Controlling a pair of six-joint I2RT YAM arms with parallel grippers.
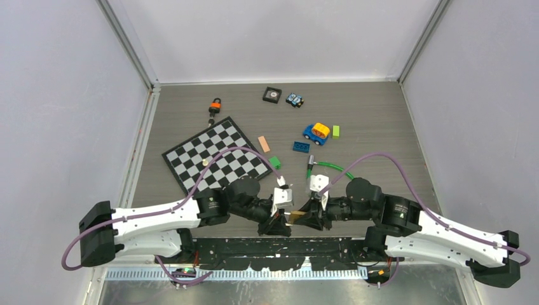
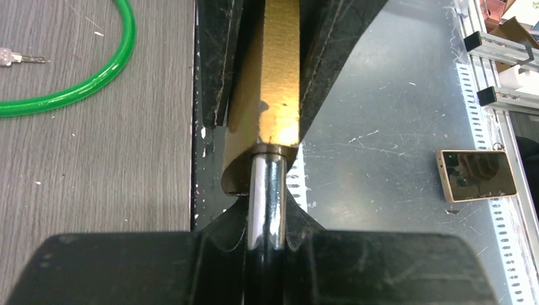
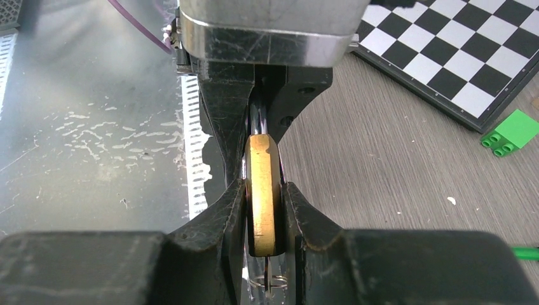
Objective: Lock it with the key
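Observation:
In the top view both grippers meet low in the centre, left gripper (image 1: pixel 276 223) facing right gripper (image 1: pixel 304 217). A brass padlock body (image 2: pixel 279 76) with a steel shackle (image 2: pixel 267 197) is between them. In the left wrist view my left gripper's fingers are closed on the shackle, with the brass body just beyond. In the right wrist view my right gripper's fingers are closed round the brass body (image 3: pixel 262 197), lined up end-on with the left gripper. A key (image 2: pixel 22 57) lies on the table by the green cable lock (image 2: pixel 82 94).
The chessboard (image 1: pixel 216 155) lies left. Toy car (image 1: pixel 316 133), small bricks (image 1: pixel 300 146), an orange padlock (image 1: pixel 215 106) and small dark items are spread behind the arms. The table's front edge is right beneath the grippers; the back and right are mostly free.

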